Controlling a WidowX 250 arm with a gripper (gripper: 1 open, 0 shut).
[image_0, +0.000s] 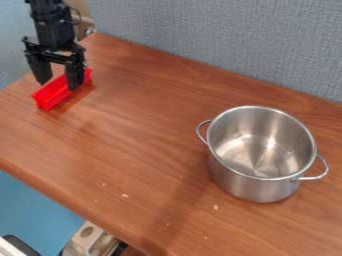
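A red rectangular object (54, 94) lies on the wooden table at the upper left. My black gripper (56, 70) is directly over it, its fingers pointing down on either side of or onto its upper part. Whether the fingers are closed on the red object is too small to tell.
A large steel pot (261, 155) with two side handles stands on the right of the wooden table. The middle of the table is bare. A grey padded wall runs along the back, and a blue surface lies below the table's left edge.
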